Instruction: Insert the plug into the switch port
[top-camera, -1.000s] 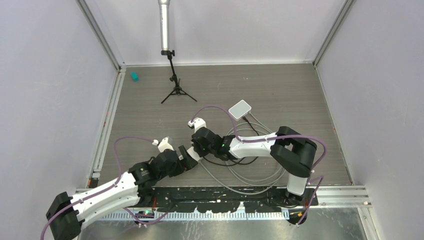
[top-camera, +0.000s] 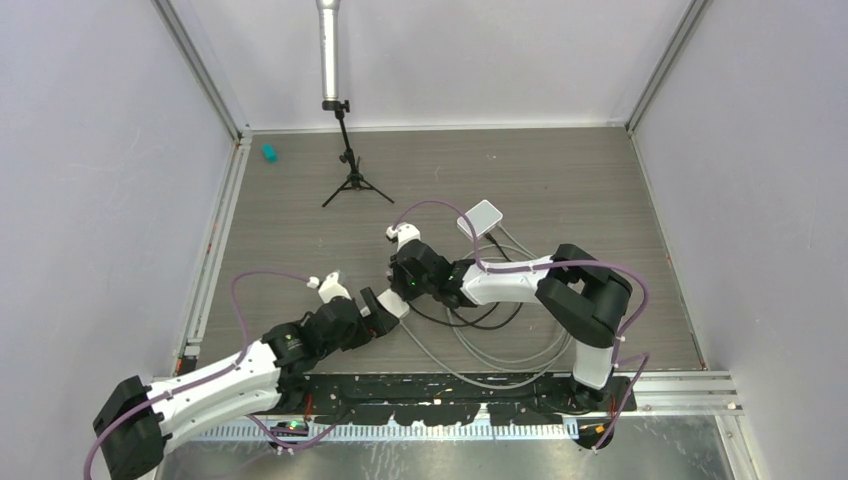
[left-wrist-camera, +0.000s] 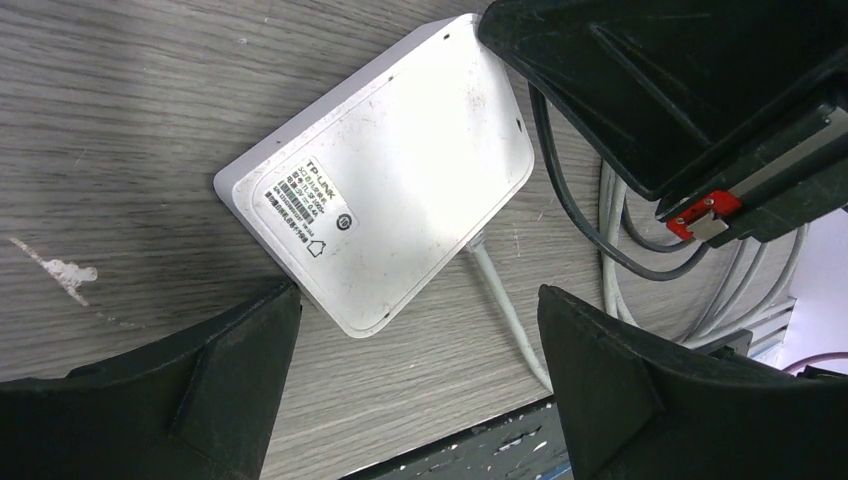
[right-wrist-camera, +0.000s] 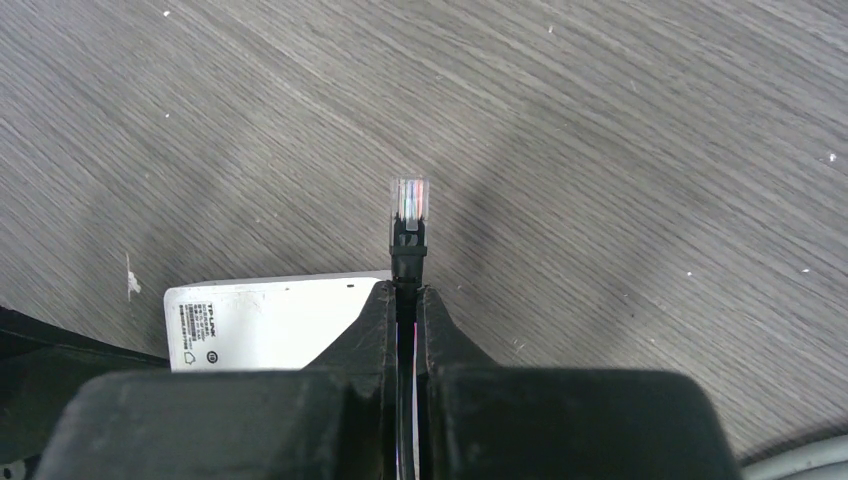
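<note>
A white TP-Link switch (left-wrist-camera: 400, 160) lies on the table with its label side up and a grey cable (left-wrist-camera: 505, 300) running from one side. My left gripper stands open at the switch's near end, its fingers (left-wrist-camera: 610, 400) apart and nothing gripped. In the right wrist view, my right gripper is shut on a black cable just behind its clear plug (right-wrist-camera: 409, 205). The plug tip points away past the switch (right-wrist-camera: 270, 320), apart from it, over bare table. The switch's ports cannot be made out.
A second white box (top-camera: 480, 219) sits further back on the right. Loops of grey cable (top-camera: 510, 358) cover the table's right front. A small tripod (top-camera: 352, 180) stands at the back; the table's left and back are mostly free.
My right gripper has shifted slightly away from the front edge and to the right. The left arm has moved only slightly to the right, its gripper still beside the switch.
</note>
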